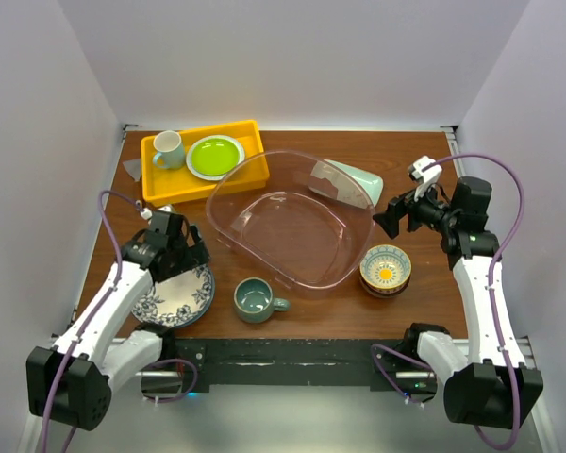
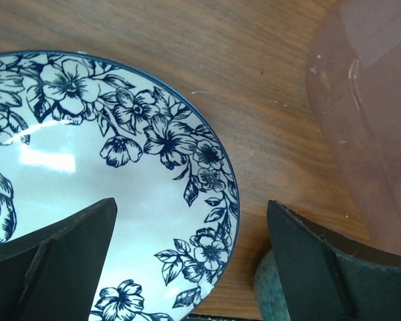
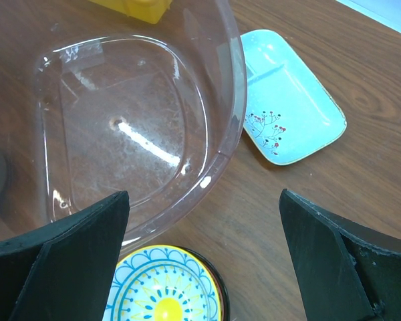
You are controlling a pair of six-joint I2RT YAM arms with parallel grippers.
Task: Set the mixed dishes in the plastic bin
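Observation:
A clear, pinkish plastic bin (image 1: pixel 292 226) stands empty in the middle of the table. To its left lies a white plate with blue flowers (image 1: pixel 174 300). My left gripper (image 1: pixel 191 262) is open above this plate; in the left wrist view the plate's right rim (image 2: pixel 224 174) shows between the fingers, untouched as far as I can tell. A green mug (image 1: pixel 255 300) sits in front of the bin. Right of the bin is a stack of bowls, a yellow-and-blue patterned one (image 1: pixel 386 268) on top. Open and empty, my right gripper (image 1: pixel 390 222) hovers behind that stack.
Behind the bin's right side a mint rectangular dish (image 1: pixel 363 179) lies partly hidden by its wall. A yellow tray (image 1: pixel 189 191) at the back left holds a light mug (image 1: pixel 169 149) and a green plate (image 1: pixel 215 157). Bare table shows at the right rear.

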